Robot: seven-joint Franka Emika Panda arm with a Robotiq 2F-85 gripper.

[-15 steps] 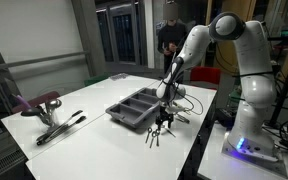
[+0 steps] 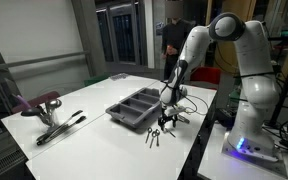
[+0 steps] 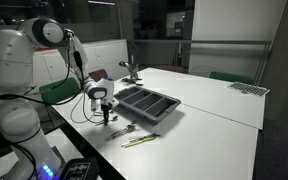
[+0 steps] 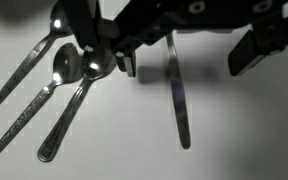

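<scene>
In the wrist view my gripper stands open, its two fingers well apart. A slim metal knife (image 4: 179,105) lies on the table below the gap between them, its upper end hidden behind the gripper. To its left are three metal spoons, the closest (image 4: 72,115) with its bowl near the left finger, another (image 4: 39,104) beside it and a third (image 4: 26,70) farther out. From outside, my gripper (image 2: 167,124) hangs low over the white table by the cutlery; its fingertips are too small there to make out clearly.
A grey compartment tray (image 3: 162,108) sits just beyond the gripper and looks empty. Dark-handled utensils (image 2: 52,128) lie at the table's far left in exterior view 1. A cable (image 2: 196,102) loops beside the arm. Much of the white table (image 3: 209,145) is bare.
Over the last second my gripper has shifted only slightly near the cutlery. The tray and the spoons appear to be in the same places.
</scene>
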